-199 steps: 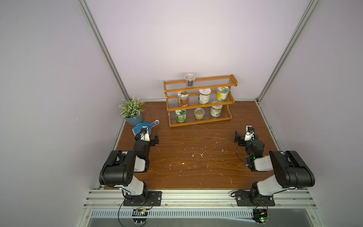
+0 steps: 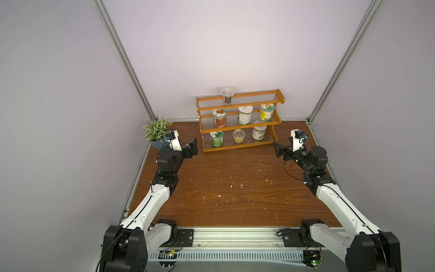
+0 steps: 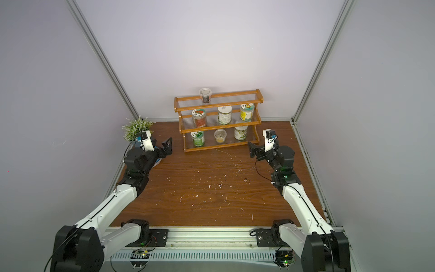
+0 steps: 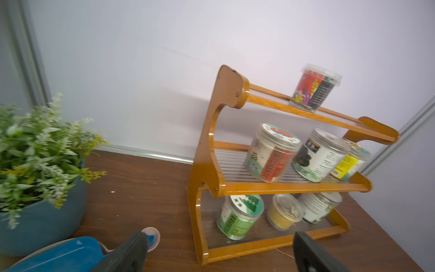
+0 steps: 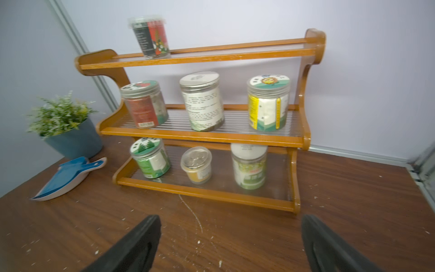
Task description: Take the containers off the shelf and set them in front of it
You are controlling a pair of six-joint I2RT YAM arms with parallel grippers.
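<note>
A three-tier wooden shelf [image 2: 238, 147] stands at the back of the table with several jars on it. Alone on the top tier is a small clear-lidded cup with a red and black label [image 4: 312, 88]. The middle tier carries a red tomato jar [image 4: 273, 154], a white-labelled jar [image 5: 202, 102] and a yellow-labelled jar [image 5: 268, 104]. Below sit a green jar [image 5: 150, 158], a small yellowish tub [image 5: 197, 165] and a pale green jar [image 5: 249, 167]. Which is the seed jar I cannot tell. My left gripper and right gripper are open and empty, both short of the shelf.
A potted plant [image 4: 43, 213] stands at the back left, with a blue dustpan [image 5: 65, 179] in front of it, close to my left arm. Mid-table is free apart from scattered light crumbs.
Both arms have stretched out toward the shelf and their grippers have moved farther back over the table. The left arm now covers the dustpan from above. The jars have not moved.
</note>
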